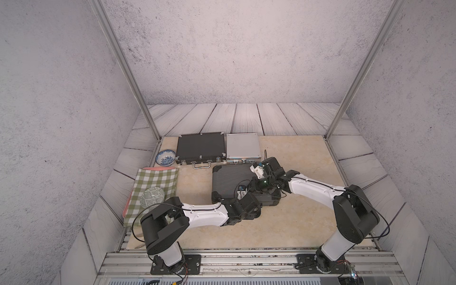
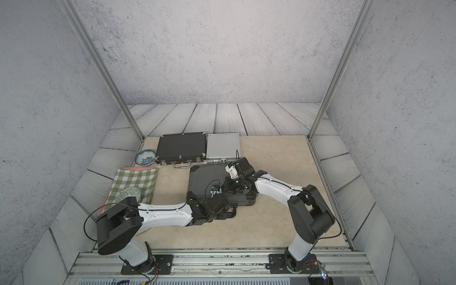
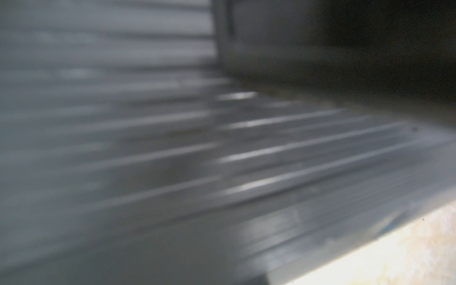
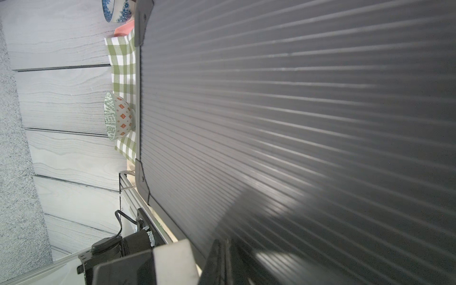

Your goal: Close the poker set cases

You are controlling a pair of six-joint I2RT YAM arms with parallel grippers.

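Observation:
The dark grey ribbed case (image 1: pixel 232 176) lies in the middle of the table with its lid down. My left gripper (image 1: pixel 253 209) is shut at the case's front edge, over the latch and handle (image 1: pixel 258 212), which it partly covers. The left wrist view holds a close, blurred stretch of ribbed case surface (image 3: pixel 142 118), with a dark shape at the upper right and a bit of table at the lower right. Over the right part of the lid, my right gripper is shut with nothing visible between its fingers. Behind lie a black case (image 1: pixel 201 146) and a silver case (image 1: pixel 243 145), lids down.
A blue-patterned bowl (image 1: pixel 165 157) stands at the back left. In front of it lies a green checked cloth (image 1: pixel 163 178) with a patterned bowl (image 1: pixel 152 197) on it. The table's right side is free apart from my right arm.

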